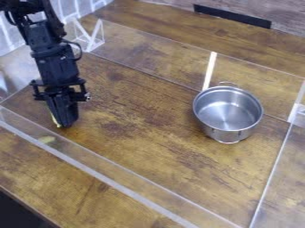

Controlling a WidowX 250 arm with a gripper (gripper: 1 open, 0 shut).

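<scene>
My black gripper (62,119) is lowered to the wooden table at the left, over a small yellow object (53,119) that is mostly hidden behind it. The fingers look close together; whether anything is between them cannot be made out. A steel pot (227,109) with small handles stands on the right half of the table.
Clear panels or edges run along the front left and the right side of the wooden table (143,160). The middle and back of the table are clear. A dark bar lies along the far edge.
</scene>
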